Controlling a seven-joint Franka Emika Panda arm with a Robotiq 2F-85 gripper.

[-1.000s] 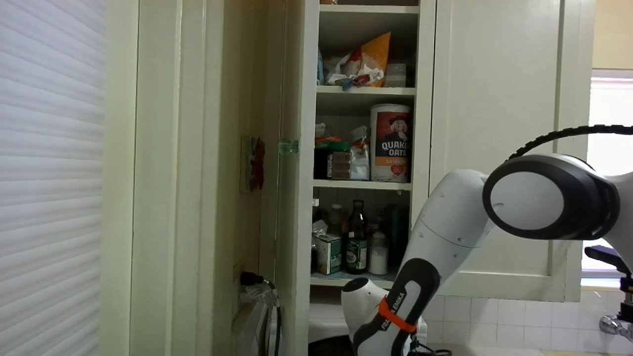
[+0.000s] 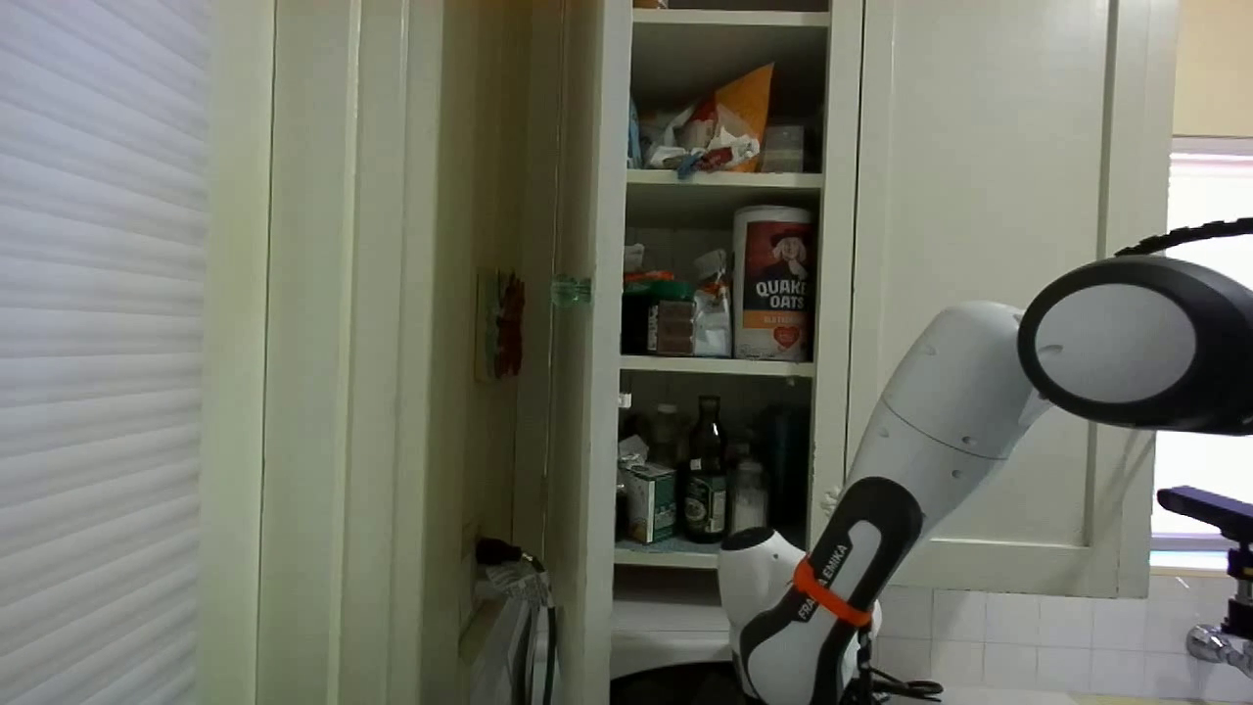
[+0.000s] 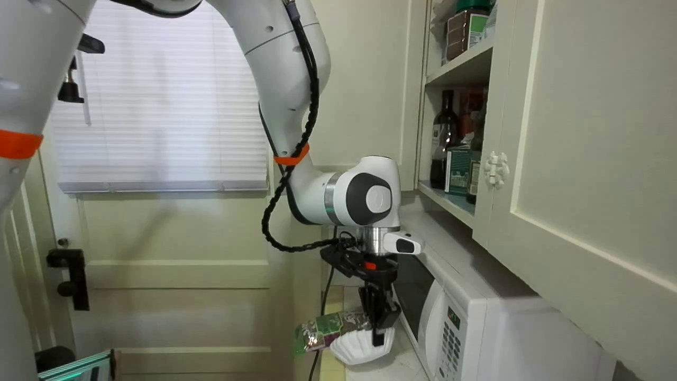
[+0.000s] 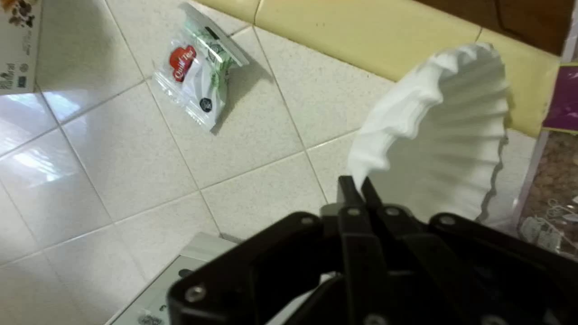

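A white fluted paper coffee filter (image 4: 444,141) fills the right middle of the wrist view, tilted, its near rim drawn to a narrow fold. My gripper is shut with that fold pinched at its fingertips. In exterior view 2 the filter (image 3: 362,346) hangs beside the black fingers of the gripper (image 3: 378,336), over the counter's edge. Whether it is one filter or a thin stack, I cannot tell. Exterior view 1 shows only the arm; the gripper is below the frame there.
A small tea packet (image 4: 198,67) lies on the tiled counter (image 4: 249,135). Close to the filter is a printed bag (image 3: 323,330). The microwave (image 3: 454,330) stands beside the gripper. Above it, a cabinet with an open door holds bottles (image 2: 706,476) and an oats canister (image 2: 772,282).
In exterior view 1 the arm has shifted to the right, and its elbow and forearm sit higher than a second ago. The cabinet contents look the same.
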